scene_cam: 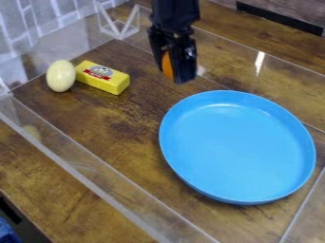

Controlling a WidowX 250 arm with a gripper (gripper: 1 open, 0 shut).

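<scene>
My black gripper point(173, 52) hangs at the upper middle, fingers pointing down and open, over an orange object point(166, 63) that is mostly hidden by it; whether it touches the object cannot be told. A yellow box point(102, 77) with a round label lies to the left, with a pale egg-shaped object point(60, 76) beside it. A large blue plate point(237, 146) fills the lower right.
The wooden table point(102, 142) is clear in the middle and lower left. A transparent edge or wall runs along the left side and across the lower left.
</scene>
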